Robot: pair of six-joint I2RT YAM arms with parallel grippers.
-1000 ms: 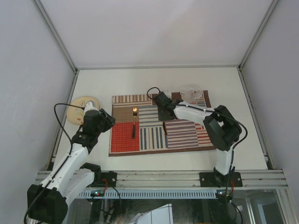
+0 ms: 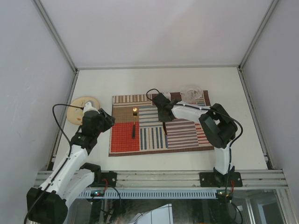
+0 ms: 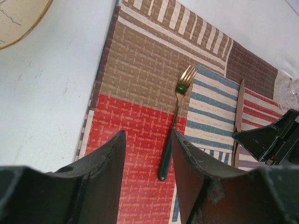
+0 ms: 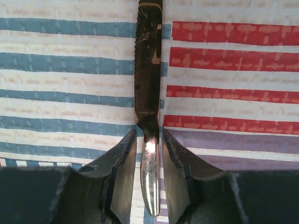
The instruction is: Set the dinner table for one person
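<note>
On the patchwork placemat a fork with a dark handle lies upright on the left part, tines toward the back. A knife lies lengthwise to its right, partly hidden in the top view under my right gripper, whose open fingers are on either side of its narrow neck. My left gripper is open and empty, left of the placemat in the top view, near a round beige plate.
A clear glass-like object stands at the back right of the placemat. White table is bare behind and in front of the mat. Walls bound the sides and back.
My right arm has shifted very slightly above the knife. Otherwise nothing visibly differs.
</note>
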